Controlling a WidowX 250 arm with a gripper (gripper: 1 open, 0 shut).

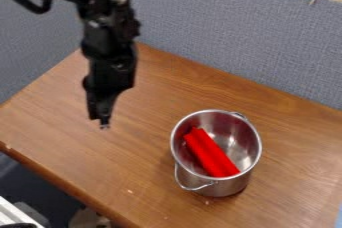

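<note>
A black robot arm comes down from the top left, its gripper (104, 116) hanging above the left half of the wooden table, apart from the pot. The fingertips look close together, with nothing visible between them. A steel pot (230, 179) with wire handles stands on the right side of the table, and a red cylindrical object (210, 153) lies inside it.
The wooden table (134, 172) is bare around the pot and under the gripper. Grey padded walls (241, 42) bound the table at the back and left. White items sit past the front-left edge.
</note>
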